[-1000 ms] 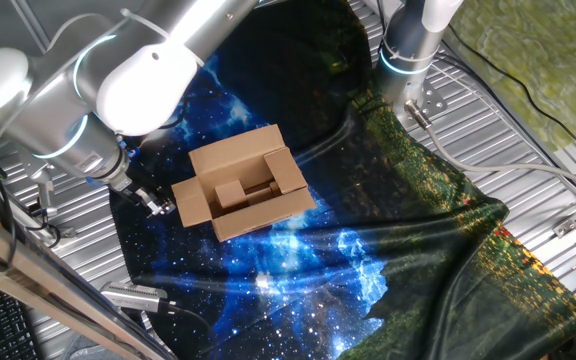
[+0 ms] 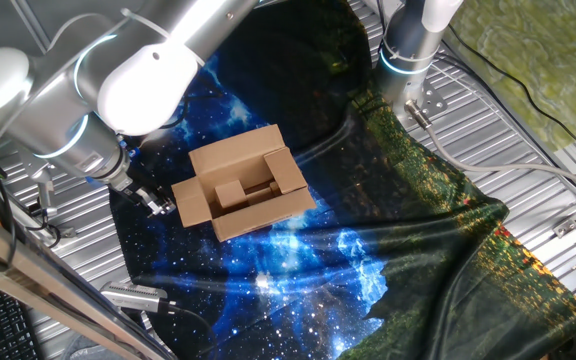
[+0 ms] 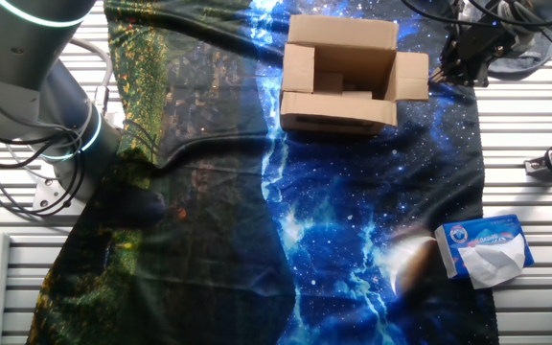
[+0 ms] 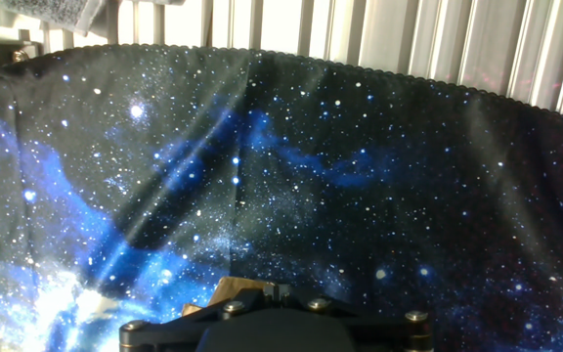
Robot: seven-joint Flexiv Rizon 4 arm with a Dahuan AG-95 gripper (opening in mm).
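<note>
An open cardboard box (image 2: pixel 251 220) sits on the dark galaxy-print cloth, its flaps folded outward. Inside it are smaller brown cardboard pieces (image 2: pixel 230 193), seen from above; what they are I cannot tell. My gripper (image 2: pixel 170 209) is low beside the box's outer flap (image 2: pixel 190 203), with its tips close to that flap's edge. From the opposite side, the gripper (image 3: pixel 436 77) again appears just off the flap (image 3: pixel 412 77). In the wrist view the gripper's fingertips (image 4: pixel 280 291) look drawn together, and a brown cardboard corner (image 4: pixel 231 287) shows beside them. Whether they touch it is unclear.
A blue tissue pack (image 3: pixel 488 251) lies near the cloth's edge. My own arm (image 2: pixel 404 70) stands at the far side, with cables around it. Wrinkled cloth (image 3: pixel 209 230) leaves wide free room beside the box. Slatted metal (image 2: pixel 86 225) borders the cloth.
</note>
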